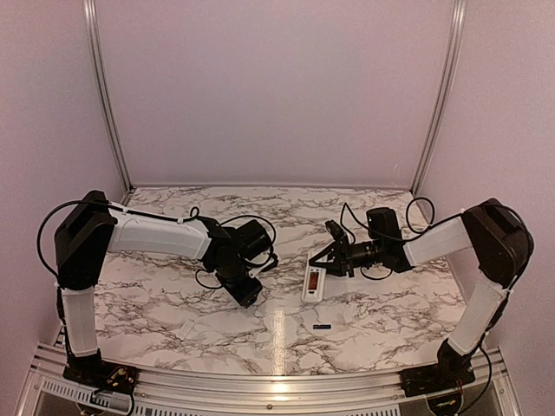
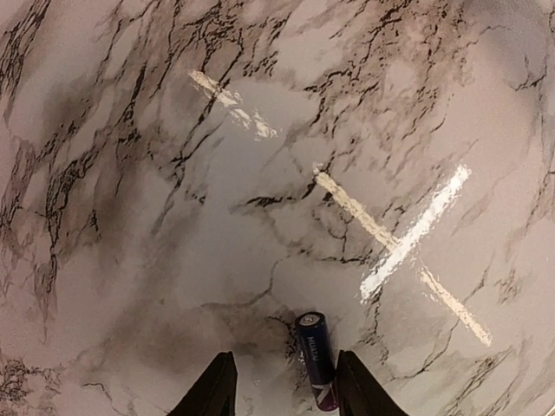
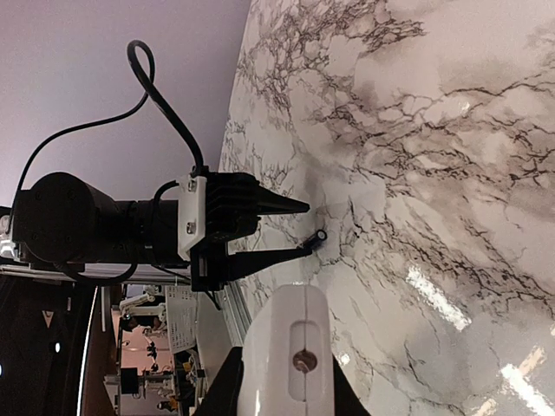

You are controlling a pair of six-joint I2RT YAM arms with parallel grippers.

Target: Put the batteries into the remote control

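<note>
My right gripper (image 1: 323, 260) is shut on the white remote control (image 1: 312, 286), whose open compartment faces up in the top view; its white end (image 3: 286, 364) fills the bottom of the right wrist view. My left gripper points down at a dark battery (image 2: 315, 351) lying on the marble table, its fingers apart on either side, the right one very near or touching the battery. The right wrist view shows that battery (image 3: 316, 238) at the left gripper's lower fingertip. A second battery (image 1: 322, 327) lies on the table below the remote.
The marble table (image 1: 191, 338) is mostly bare around both arms. Pale walls enclose it at the back and sides, and metal rails run along the front edge.
</note>
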